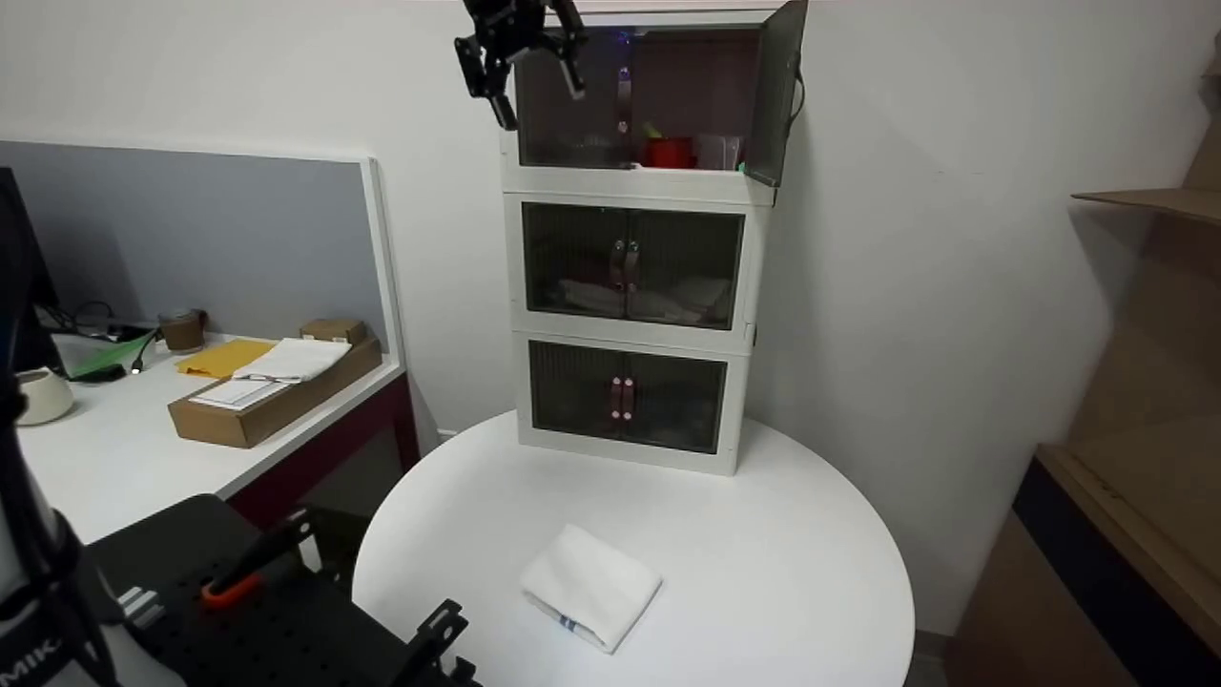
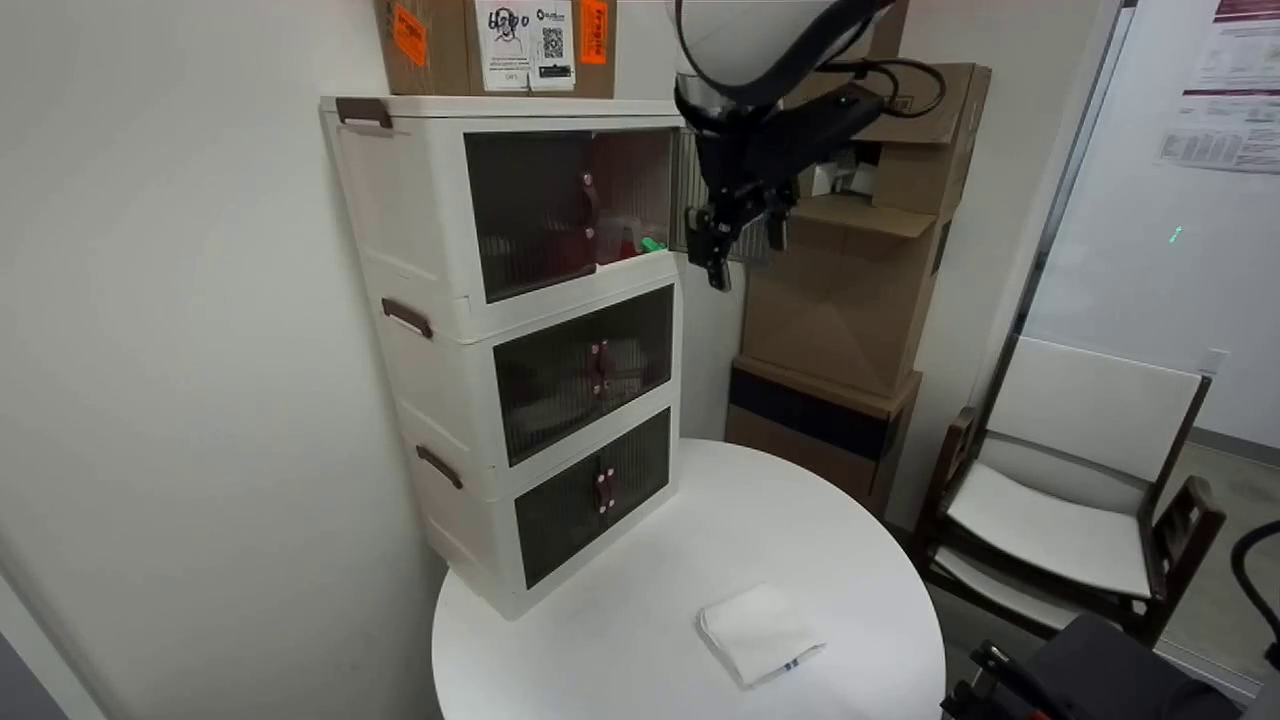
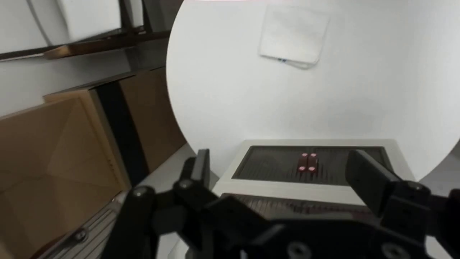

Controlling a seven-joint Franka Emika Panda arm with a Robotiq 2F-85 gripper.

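My gripper (image 1: pixel 539 101) hangs high, in front of the upper left door of the white cabinet (image 1: pixel 636 178). In the wrist view its two fingers (image 3: pixel 362 175) stand wide apart with nothing between them. The cabinet's top right door (image 1: pixel 780 97) is swung outward; its top left door (image 1: pixel 569 103) is closed. Inside the top compartment sit a red container (image 1: pixel 670 153) and a clear one (image 1: pixel 718 150). A folded white cloth (image 1: pixel 591 588) with a blue stripe lies flat on the round table (image 1: pixel 790 550), well below the gripper.
The middle and bottom compartments have their doors closed; pale cloths (image 1: pixel 675 300) show dimly in the middle one. Cardboard boxes (image 2: pixel 828 288) stand on the far side of the table. A desk (image 1: pixel 97 458) is at the left. Around the cloth the tabletop is clear.
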